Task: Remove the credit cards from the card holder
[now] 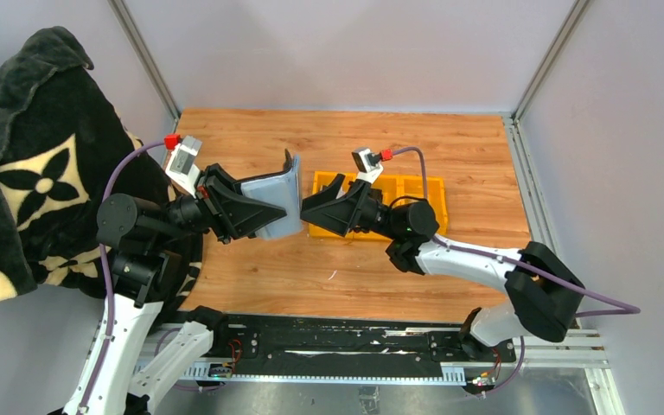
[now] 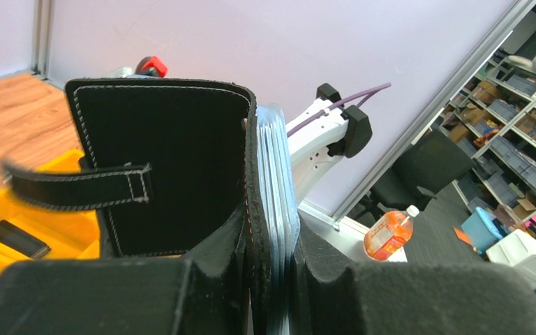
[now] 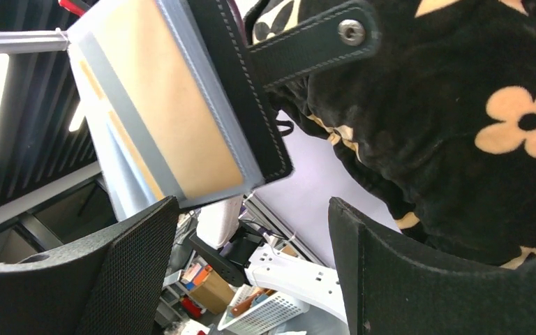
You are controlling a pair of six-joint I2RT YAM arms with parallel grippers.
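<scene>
The card holder, black leather with white stitching and clear bluish sleeves, is gripped upright above the table by my left gripper [image 1: 268, 220]. Its sleeves [image 1: 280, 194] face the top camera. In the left wrist view the black cover [image 2: 167, 160] spreads left, with a strap [image 2: 84, 187] sticking out. A tan card [image 3: 164, 91] with a grey stripe shows through a clear sleeve in the right wrist view. My right gripper [image 1: 322, 195] stands open at the holder's right edge. The sleeve's lower corner appears beside its left finger [image 3: 132, 244]; nothing is clamped there.
Behind and below the right gripper lies a yellow tray [image 1: 435, 207] on the wooden table [image 1: 354, 281]; a dark flat object [image 2: 17, 239] rests in it. A dark patterned blanket [image 1: 43, 173] is heaped on the left. The table's front is mostly clear.
</scene>
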